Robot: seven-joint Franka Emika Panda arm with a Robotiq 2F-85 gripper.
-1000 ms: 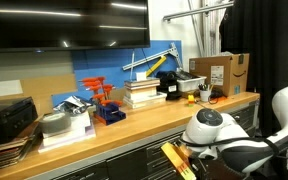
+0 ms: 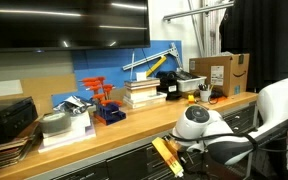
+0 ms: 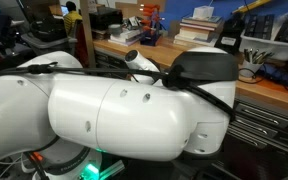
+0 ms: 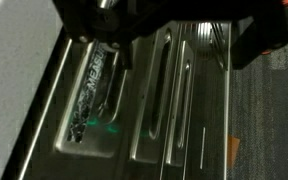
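Observation:
In the wrist view, the dark fingers (image 4: 267,38) of my gripper stand wide apart at the top edge, and no held object shows between them. Below them runs a dark metallic surface (image 4: 196,120) with several long, rounded recesses. White lettering marks a black strip (image 4: 89,95) in the left recess. A pronged, fork-like shape (image 4: 217,45) shows near the right finger; what it is cannot be told. The white arm (image 2: 224,148) is low in front of the counter in exterior view 1, beside a yellow-orange piece (image 2: 168,155). In exterior view 2 the arm (image 3: 134,115) hides the gripper.
A wooden counter (image 2: 134,126) runs above dark drawers (image 3: 259,125). On it are stacked books (image 2: 142,94), red objects (image 2: 106,88), papers (image 2: 69,130) and a cardboard box (image 2: 219,73). Carpeted floor (image 4: 272,110) lies right in the wrist view.
The arm and the yellow-orange piece have shifted slightly left and up in exterior view 1. Things on the counter have not moved.

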